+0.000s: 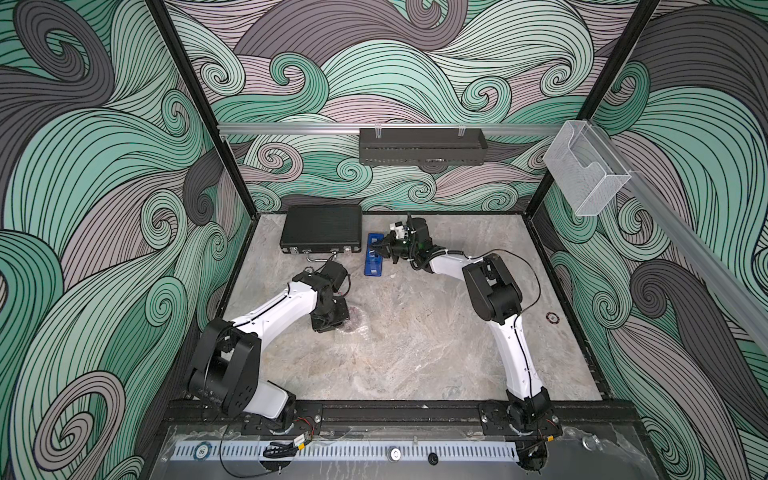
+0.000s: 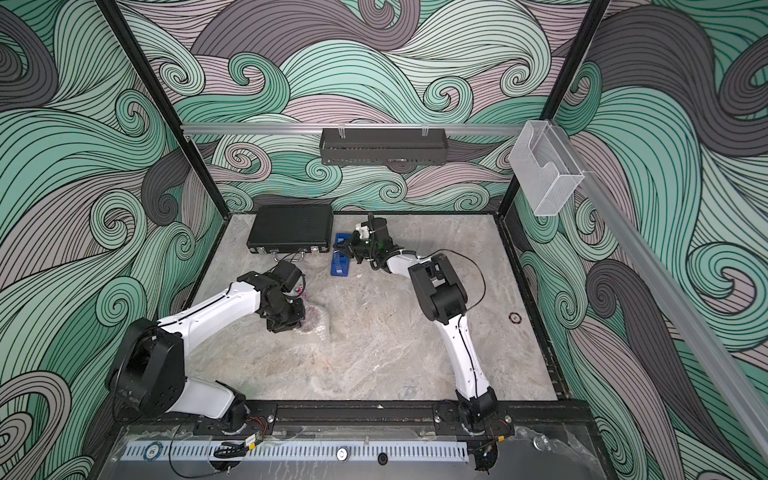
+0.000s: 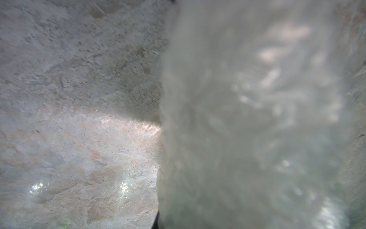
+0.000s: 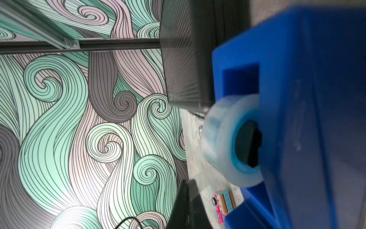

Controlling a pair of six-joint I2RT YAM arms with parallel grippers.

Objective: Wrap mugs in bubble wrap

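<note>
A clear bubble wrap bundle (image 1: 355,319) lies on the table at the left of centre. Its blurred side (image 3: 247,133) fills much of the left wrist view; no mug can be made out inside. My left gripper (image 1: 341,321) is shut on the bundle, its fingertips mostly hidden. At the back stands a blue tape dispenser (image 1: 373,265), with its clear tape roll (image 4: 217,133) close up in the right wrist view. My right gripper is shut beside the roll. A faint clear patch shows by its fingertips; whether tape is pinched there is unclear.
A black case (image 1: 321,228) stands at the back left, close beside the dispenser. A small colourful object (image 4: 225,201) shows beyond the dispenser. The table's (image 1: 448,344) middle and front right are clear. A wire basket (image 1: 588,172) hangs at upper right.
</note>
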